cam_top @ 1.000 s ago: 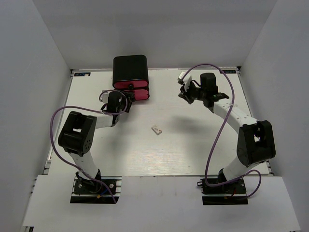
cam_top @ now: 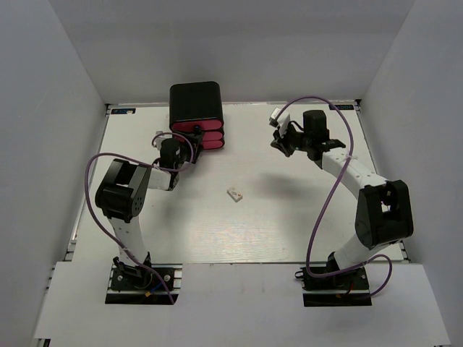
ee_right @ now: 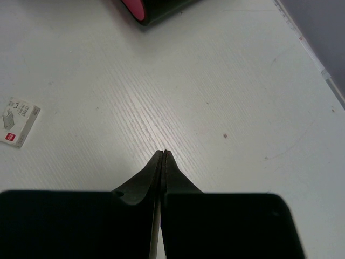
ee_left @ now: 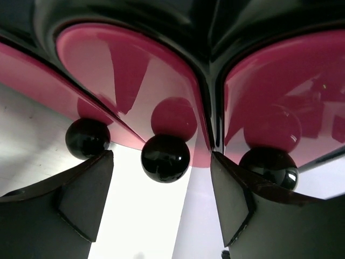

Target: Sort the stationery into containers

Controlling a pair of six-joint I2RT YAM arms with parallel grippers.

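Note:
A black drawer box [cam_top: 195,95] with pink drawer fronts stands at the back left of the table. My left gripper is open right at those fronts. Between its fingers, in the left wrist view, sits one round black knob [ee_left: 165,158]; whether they touch it is not clear. Another knob [ee_left: 87,138] lies outside the left finger, and a third knob [ee_left: 269,166] shows behind the right finger. A small white box [cam_top: 234,194] with print lies on the table's middle. My right gripper hangs over the right half, shut with nothing between its fingertips.
Bare white table [cam_top: 253,238] surrounds the small box, and the area below my right gripper is clear. Grey walls [cam_top: 235,47] close off the back and sides. Purple cables [cam_top: 329,195] loop along both arms.
My left gripper has shifted slightly to the right and closer to the drawer fronts. My right gripper has drifted a little to the right. The small box and drawer box have stayed put.

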